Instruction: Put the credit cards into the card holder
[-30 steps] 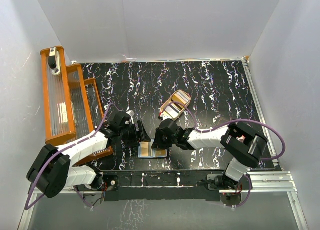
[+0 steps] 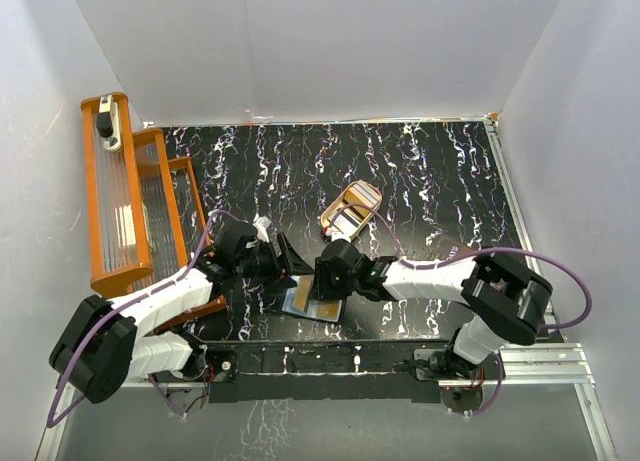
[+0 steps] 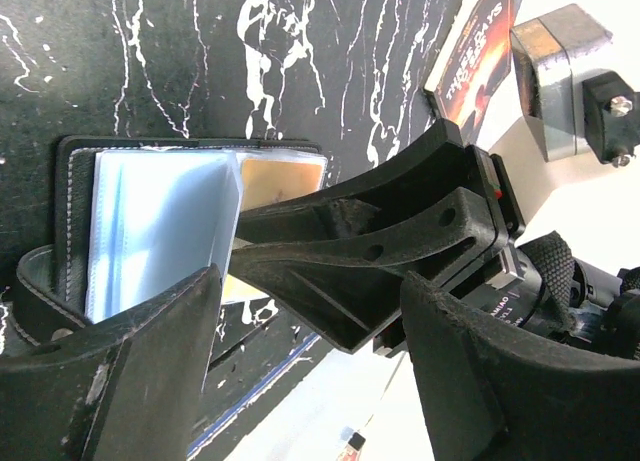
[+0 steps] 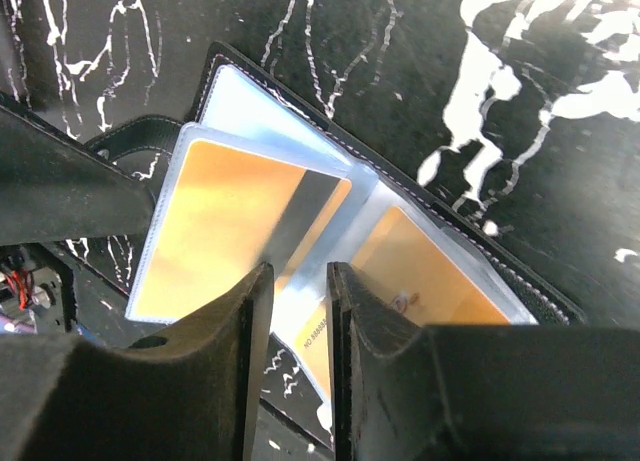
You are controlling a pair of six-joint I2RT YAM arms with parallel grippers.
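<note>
The card holder [image 2: 305, 302] lies near the table's front edge, a black-edged booklet with bluish sleeves. A sleeve page [image 4: 235, 206] with a gold card and dark stripe stands lifted; another gold card [image 4: 415, 266] lies flat under its sleeve. My right gripper is over the holder, fingers slightly apart, with the lifted page close behind; nothing clearly shows between them. In the left wrist view the right gripper's tips touch or nearly touch the page edge. My left gripper is open, one finger [image 3: 185, 326] overlapping the page. Whether it touches is unclear.
Behind the right gripper sits a tan tray [image 2: 366, 192] with several cards. An orange-framed rack [image 2: 140, 196] stands at the left. A dark printed book [image 3: 475, 56] lies at the right. The table's back and right are largely clear.
The card holder has turned askew and shifted slightly right. My right arm has moved a little rightward, and the left gripper's fingers have swung slightly to the right.
</note>
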